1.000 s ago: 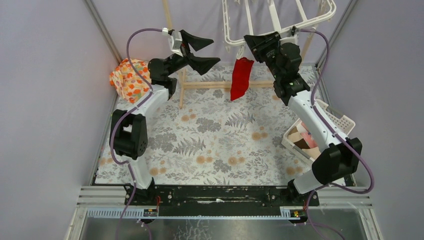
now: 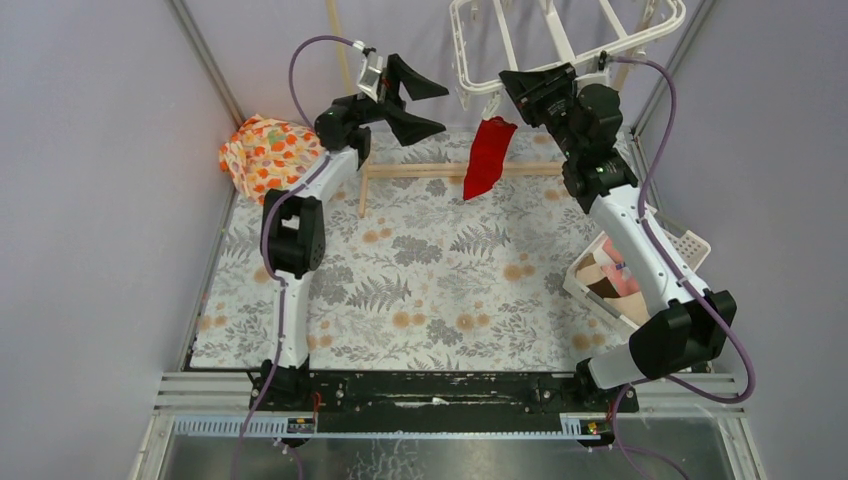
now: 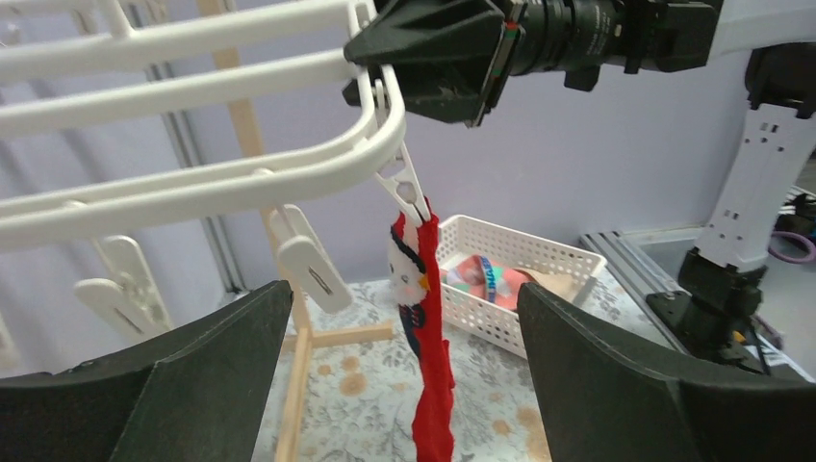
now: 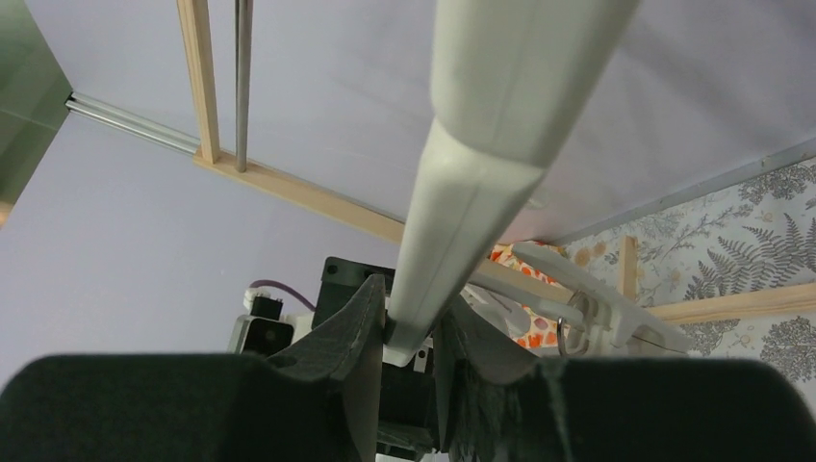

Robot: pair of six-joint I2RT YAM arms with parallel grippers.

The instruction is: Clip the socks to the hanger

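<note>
A red sock (image 2: 488, 158) with a cartoon patch hangs from a white clip (image 3: 400, 188) at the front corner of the white hanger (image 2: 623, 40). My right gripper (image 2: 518, 82) is shut on the hanger's white bar (image 4: 471, 173), just above that clip. My left gripper (image 2: 425, 105) stands open to the left of the hanging sock, facing the hanger, with nothing between its fingers. Other clips, such as an empty one (image 3: 318, 269), hang along the hanger.
A white basket (image 2: 582, 290) of socks stands at the right. An orange patterned cloth (image 2: 262, 155) lies at the back left. Wooden bars (image 2: 430, 170) cross the back; the middle of the floral surface is clear.
My left gripper has shifted slightly right, and its arm has swung inward. The hanger, held by my right gripper, has moved a little to the right with the sock.
</note>
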